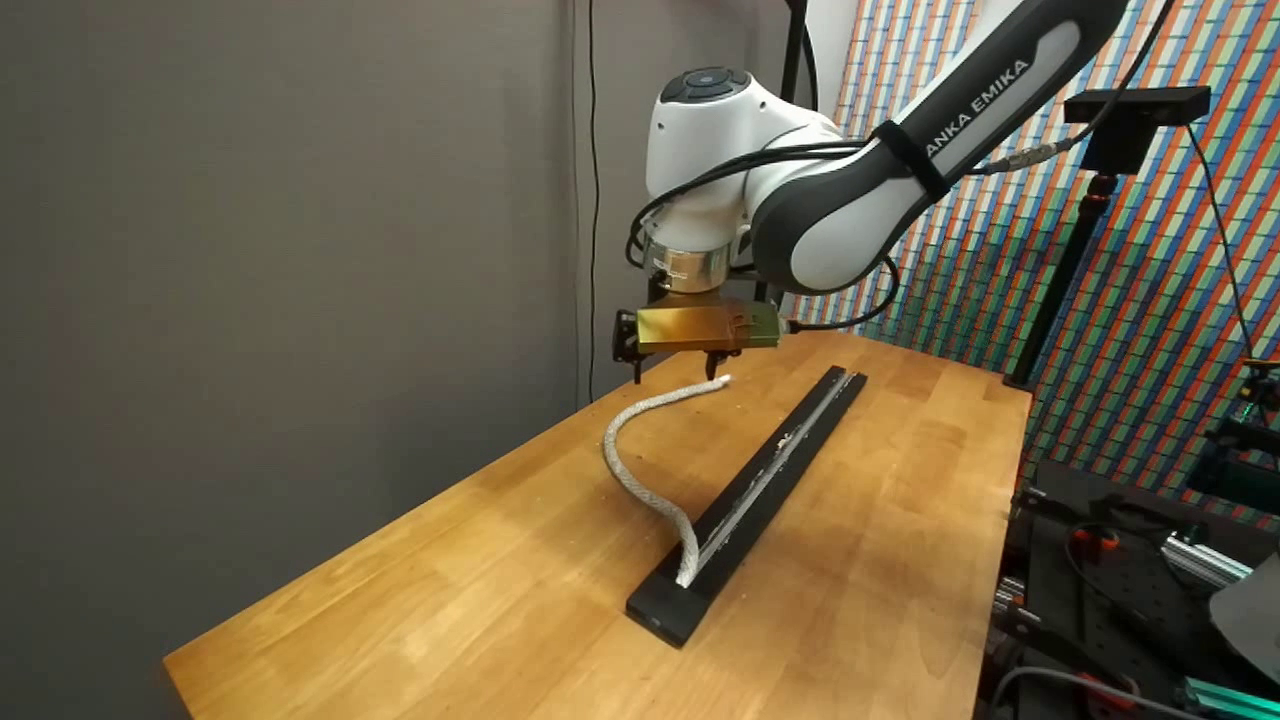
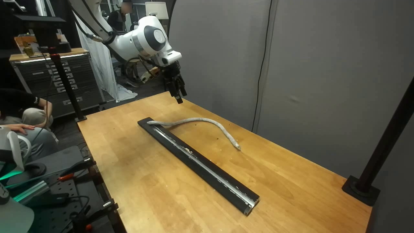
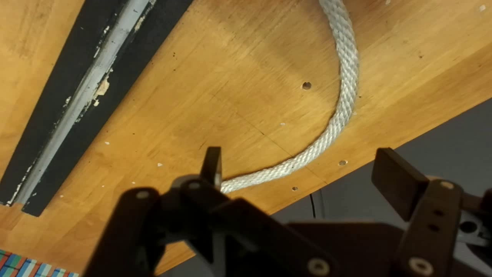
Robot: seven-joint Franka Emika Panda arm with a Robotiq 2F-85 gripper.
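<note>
A pale braided rope (image 1: 620, 462) curves over the table, one end resting on the near end of a long black channel bar (image 1: 780, 486) in exterior view 1. Its other end lies loose on the wood. Along the bar's middle runs a grey groove with flaked edges, clear in the wrist view on the bar (image 3: 76, 104). My gripper (image 1: 677, 367) is held above the table by the rope's loose end. In the wrist view its fingers stand wide apart and nothing is between them; the left finger hides the tip of the rope (image 3: 348, 69).
The wooden table (image 2: 155, 186) is clear on the side of the bar away from the grey wall. A grey wall panel (image 2: 310, 97) stands along one table edge. A black post (image 2: 368, 167) rises from a corner, and a camera stand (image 1: 1062, 276) stands at another edge.
</note>
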